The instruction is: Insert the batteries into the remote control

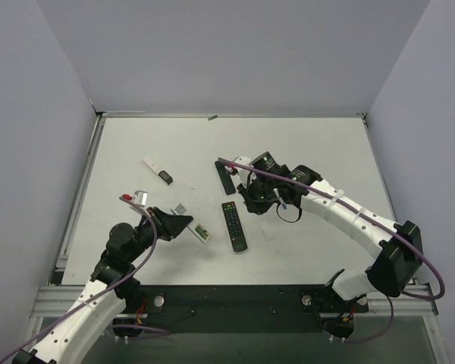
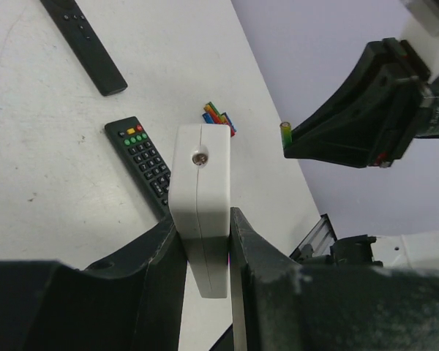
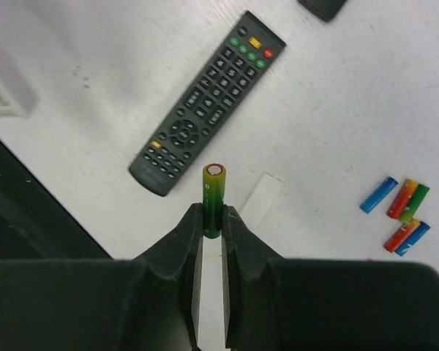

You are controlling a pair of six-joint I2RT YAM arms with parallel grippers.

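My left gripper (image 1: pixel 180 222) is shut on a white remote (image 1: pixel 199 231) with green showing in its open compartment in the top view; its white casing (image 2: pixel 201 183) fills the left wrist view's middle. Above the table's right-middle, my right gripper (image 1: pixel 252 199) is shut on an upright green battery (image 3: pixel 213 189), seen in both wrist views (image 2: pixel 286 134). Several loose blue, red and green batteries (image 3: pixel 380 194) lie on the table below it.
A black keypad remote (image 1: pixel 233 226) lies between the grippers, a slim dark remote (image 1: pixel 222 173) behind it, and a white-and-black remote (image 1: pixel 154 168) at the back left. A pale flat piece (image 3: pixel 263 194) lies near the black remote. The back of the table is mostly clear.
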